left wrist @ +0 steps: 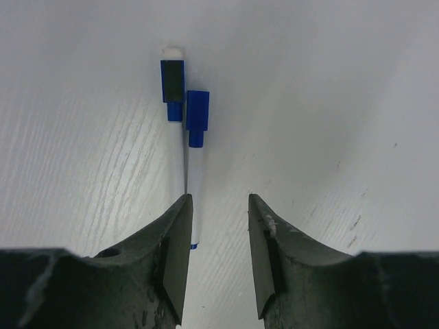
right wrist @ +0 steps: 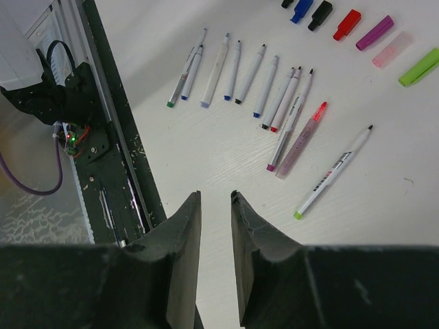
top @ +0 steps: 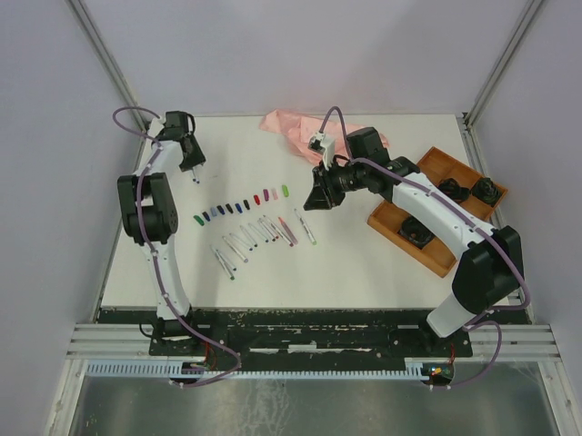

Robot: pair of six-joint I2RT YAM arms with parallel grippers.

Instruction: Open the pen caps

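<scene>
Two capped pens lie side by side on the white table at the far left. In the left wrist view one has a dark cap [left wrist: 173,81] and the other a blue cap [left wrist: 198,110]. My left gripper [top: 194,167] is over these pens, its fingers parted and nothing between them, caps ahead of the tips [left wrist: 218,197]. My right gripper is above the middle of the table, part open and empty. A row of uncapped pens lies there; a white pen with a green end [right wrist: 334,173] is nearest to its right finger.
Loose caps, among them a green one [right wrist: 419,66] and a red one [right wrist: 347,25], form a row behind the uncapped pens. A pink cloth [top: 300,127] lies at the back. On the right stands a brown compartment box [top: 391,218] with black items. The front right of the table is clear.
</scene>
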